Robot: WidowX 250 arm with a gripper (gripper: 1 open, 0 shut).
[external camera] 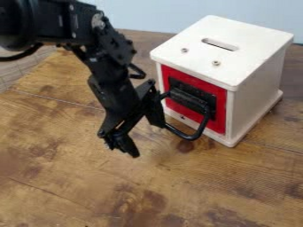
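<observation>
A white wooden box (253,97) with a slot and two screws on top stands at the right, its front a red panel (222,124) holding a black mechanism (190,96). A black bent handle (190,136) sticks out from it toward the lower left. My black gripper (119,142) hangs left of the handle over the wooden table, open, its tips pointing down and nothing seen held. Whether the gripper body touches the handle cannot be told from this view.
The wooden table (106,195) is clear in the foreground and at the left. A pale wall runs along the back, and a tiled surface shows beyond the table's left edge.
</observation>
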